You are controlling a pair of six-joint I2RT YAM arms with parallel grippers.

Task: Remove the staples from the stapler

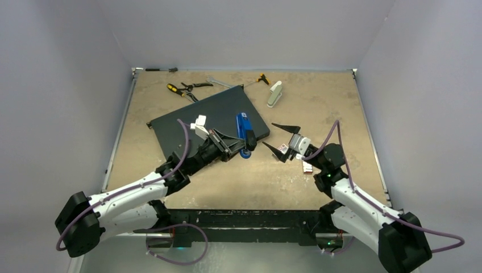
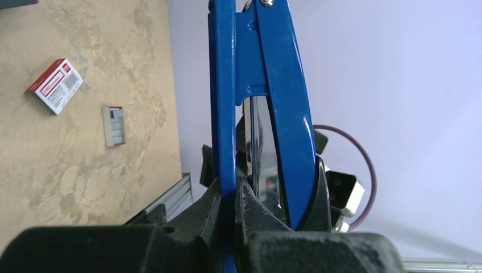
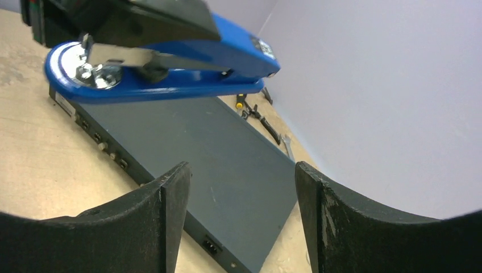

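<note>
A blue stapler is held upright-lengthwise in the air by my left gripper, whose fingers are shut on it; the left wrist view shows its blue body and metal inner rail. In the right wrist view the stapler hangs just above and ahead of my right gripper, which is open with nothing between its fingers, pointing toward it from the right.
A dark flat case covers the middle-left of the table. A red-white box and an open small box lie on the right. Pliers, a wrench and a light green stapler lie at the back.
</note>
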